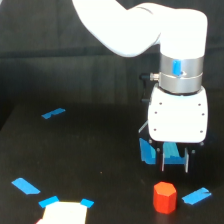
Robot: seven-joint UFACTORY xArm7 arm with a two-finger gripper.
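Observation:
The white robot arm reaches down from the top of the view, its gripper hanging at the right over a patch of blue tape. Its two dark fingers are apart; whether anything is between them is hard to tell. In front of the gripper, apart from it, a red hexagonal block stands on the black surface.
A pale object lies at the bottom left, with blue tape strips around it. Another strip is right of the red block. The middle and left of the surface are otherwise clear.

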